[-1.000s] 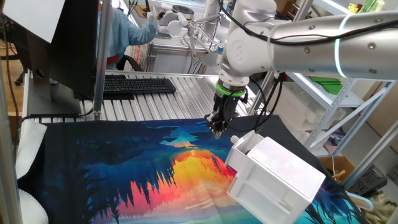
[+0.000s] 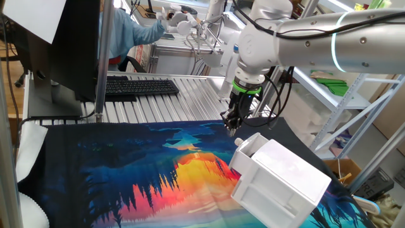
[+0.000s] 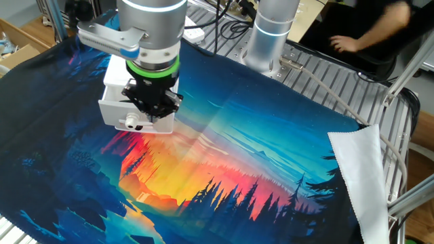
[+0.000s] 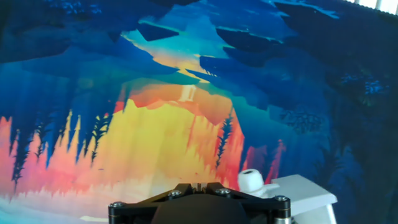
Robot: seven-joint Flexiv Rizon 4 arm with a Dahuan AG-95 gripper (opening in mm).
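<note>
A white box (image 2: 285,174) with a small drawer (image 3: 112,114) stands on the printed cloth. The drawer is pulled part way out, and a round white knob (image 4: 250,180) sticks out from its front. My gripper (image 2: 231,132) hangs above the cloth, close to the knob end of the box and apart from it in exterior view 1. From the wrist camera, the fingertips of the gripper meet, with nothing seen between them; the knob lies to their right. In exterior view 2 the gripper (image 3: 152,116) overlaps the drawer and hides part of it.
The colourful cloth (image 2: 152,183) covers the table and is otherwise largely clear. A keyboard (image 2: 142,87) and a monitor (image 2: 63,57) stand at the back left. A white cloth piece (image 3: 361,179) lies at the edge. A person (image 2: 136,35) is in the background.
In exterior view 1 my gripper has shifted a little to the right over the past second, towards the knob end of the box. The box and its drawer have stayed put.
</note>
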